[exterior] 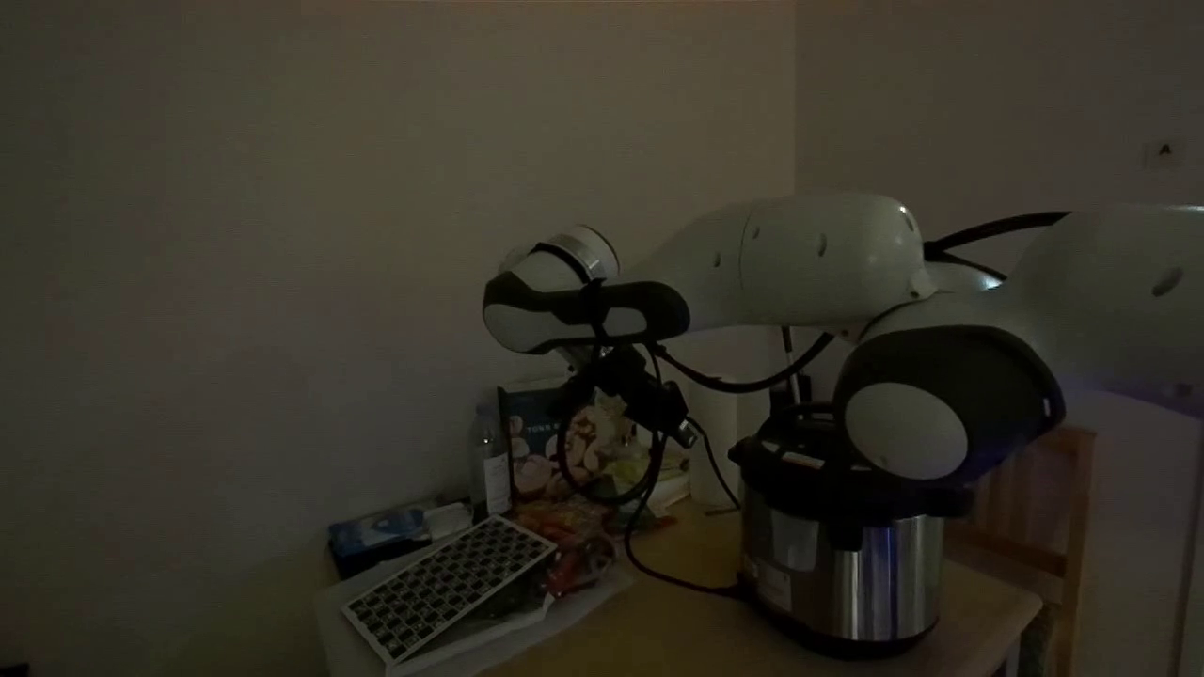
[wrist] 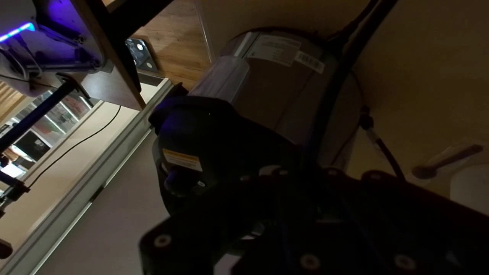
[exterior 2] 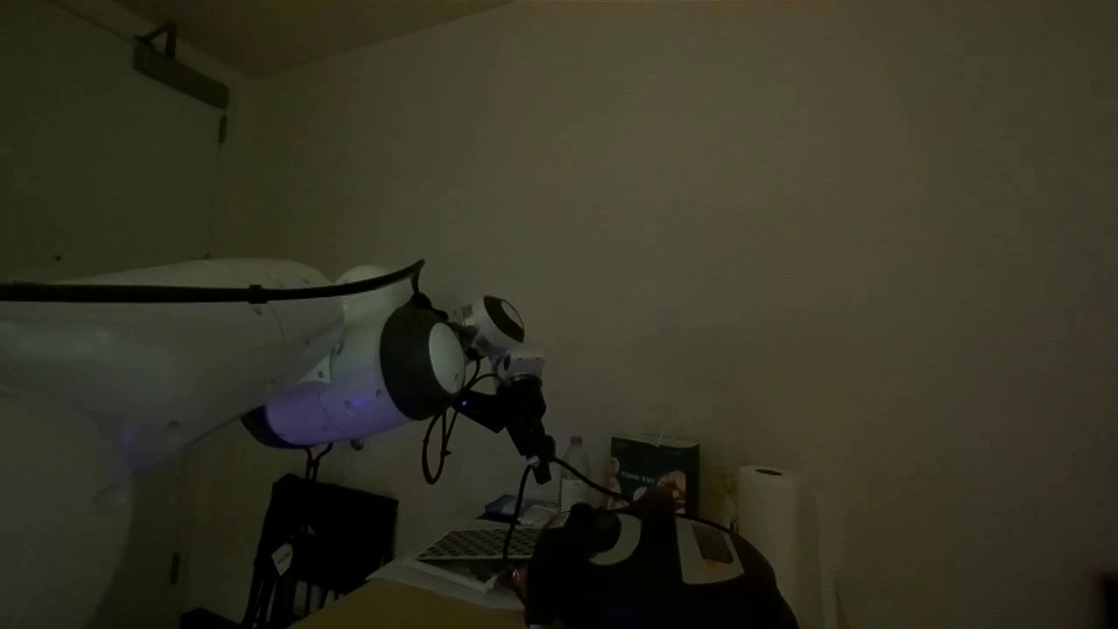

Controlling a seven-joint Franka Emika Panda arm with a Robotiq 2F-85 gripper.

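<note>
In exterior view 1 my gripper [exterior: 684, 430] hangs in the air to the left of the pressure cooker, angled downward. It is shut on a black cable [exterior: 707, 449], which droops from its fingertips. In exterior view 2 the cable [exterior 2: 587, 480] runs off from my gripper [exterior 2: 541, 470] on both sides. The wrist view shows the cable [wrist: 331, 101] leading up from between the dark fingers; the exact pinch is too dark to make out. The steel pressure cooker [exterior: 844, 575] with its black lid [exterior 2: 650, 566] stands upright on the table.
A black-and-white grid panel [exterior: 449, 587], a blue box [exterior: 378, 535], a bottle [exterior: 490, 463], a picture box [exterior: 542, 440] and bagged items [exterior: 578, 555] crowd the table's left and back. A paper roll [exterior 2: 768, 524] stands behind the cooker. The wooden front [exterior: 666, 637] is mostly bare.
</note>
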